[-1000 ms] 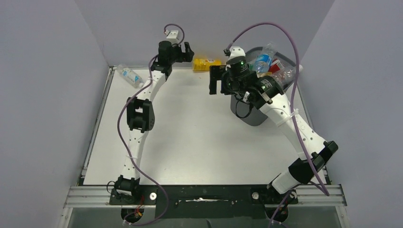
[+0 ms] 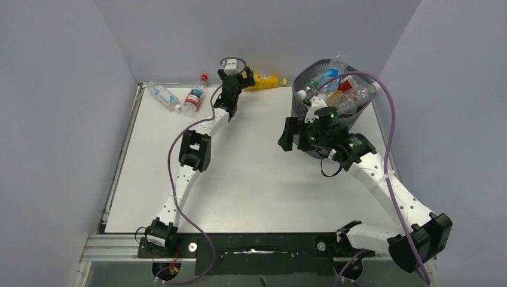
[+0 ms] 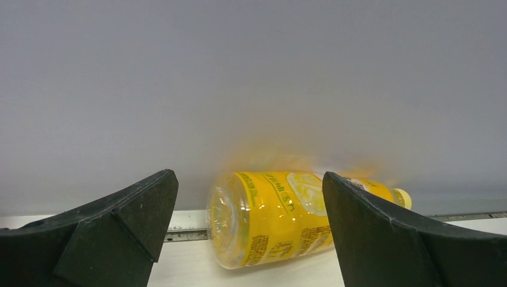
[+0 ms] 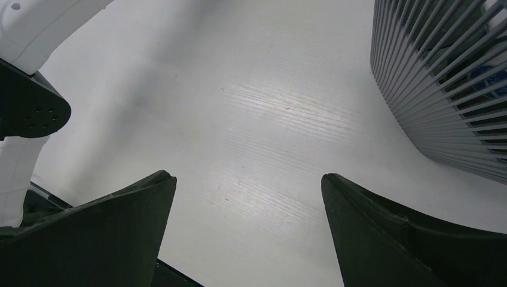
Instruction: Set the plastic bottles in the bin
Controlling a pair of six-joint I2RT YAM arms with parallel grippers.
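Observation:
My left gripper point(image 2: 246, 76) is open at the back, reaching toward a yellow bottle point(image 2: 266, 81) lying against the back wall; in the left wrist view this yellow bottle point(image 3: 269, 218) shows between and beyond its fingers. A clear bottle with a blue label point(image 2: 162, 95) and a red-capped bottle point(image 2: 194, 97) lie at the back left. The grey bin point(image 2: 298, 104) at the right holds several bottles. My right gripper point(image 2: 293, 133) stands open in front of the bin, empty, above bare table in the right wrist view.
White walls close in the table at back and sides. The middle and front of the tabletop point(image 2: 251, 179) are clear. The right arm spans the table's right side.
My left gripper has moved right to the yellow bottle, and slightly down in the top view. My right arm has moved toward the front, away from the back wall.

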